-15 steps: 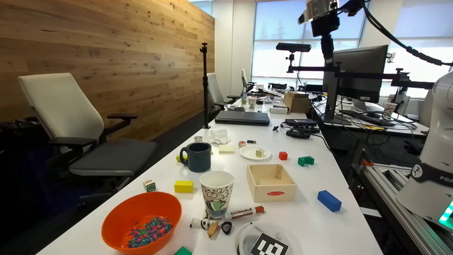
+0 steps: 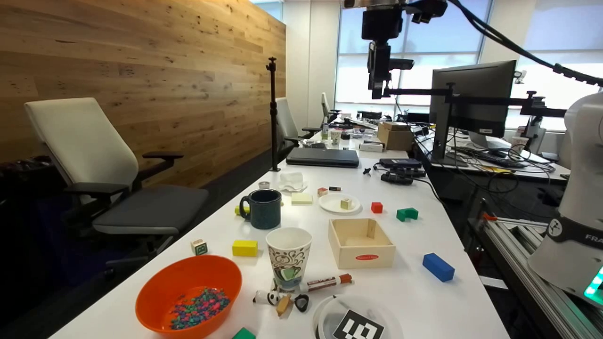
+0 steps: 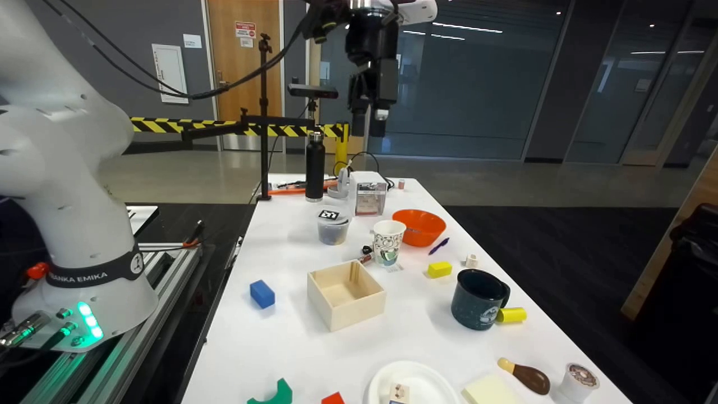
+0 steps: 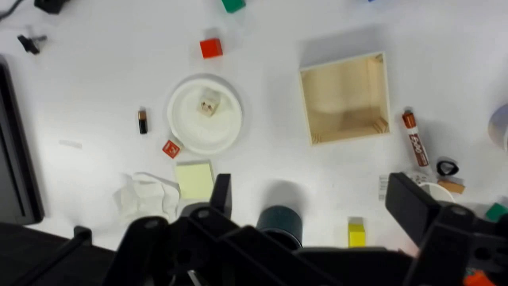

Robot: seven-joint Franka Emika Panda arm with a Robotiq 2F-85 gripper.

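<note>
High above the table hangs my gripper, its two dark fingers (image 4: 222,195) spread wide with only air between them. In the wrist view a dark green mug (image 4: 281,223) shows partly behind the gripper body, and a yellow block (image 4: 356,235) lies to its right. An empty wooden box (image 2: 362,240) stands mid-table. Beyond it a white plate (image 2: 323,203) carries a small letter cube (image 2: 346,203). A red cube (image 2: 377,207) and a green arch block (image 2: 407,214) lie right of the plate. A blue block (image 2: 438,267) rests near the table's right edge.
A patterned paper cup (image 2: 289,257) stands upright beside a marker (image 2: 328,282). An orange bowl (image 2: 220,271) holds small colourful pieces. A lidded tub (image 3: 333,231) is at one end, a black laptop (image 2: 322,157) at the other. Bare tabletop surrounds the blue block.
My arm has swung leftward in exterior view 1, and the gripper hangs slightly lower. The things on the table look unmoved.
</note>
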